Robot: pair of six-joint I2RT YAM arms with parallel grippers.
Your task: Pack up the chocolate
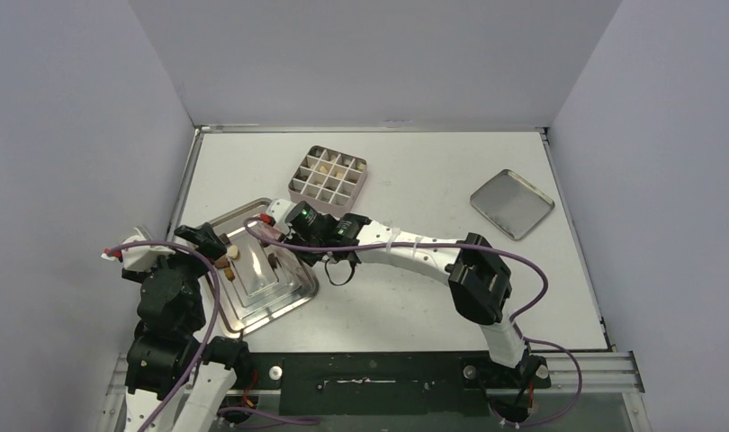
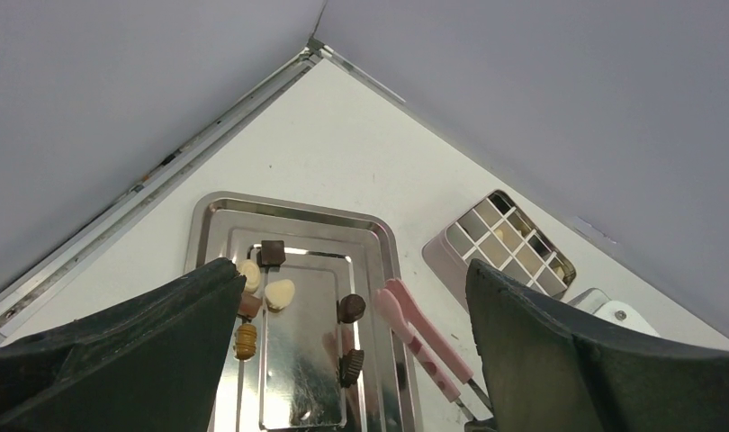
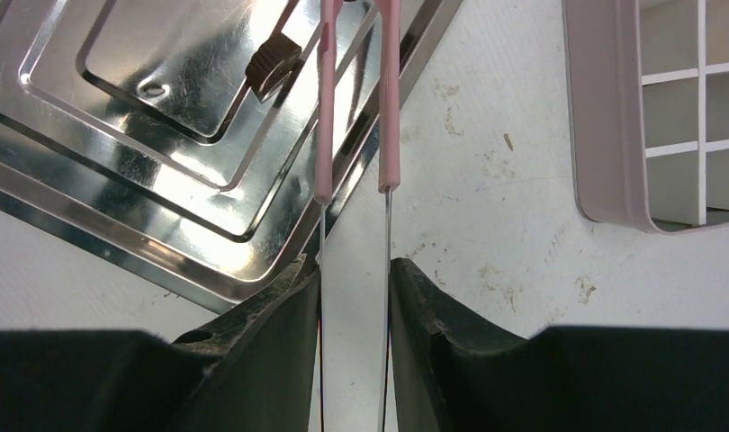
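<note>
Several chocolates, dark, white and brown, lie in the steel tray [image 1: 257, 306] at left, including a ribbed dark one [image 3: 271, 65] and a white heart [image 2: 280, 294]. A grey-pink grid box [image 1: 328, 203] stands behind it, with pieces in some compartments. My right gripper is shut on pink-tipped tongs [image 3: 389, 135], which reach over the tray's edge beside the box. Whether a chocolate is between their tips, mostly out of view in the right wrist view, I cannot tell. My left gripper stands open at the tray's left side.
An empty small tray [image 1: 512, 205] lies at the right. The back of the white table [image 1: 433, 171] is clear between the grid box and the small tray. Walls [image 1: 613, 270] bound both sides and the back.
</note>
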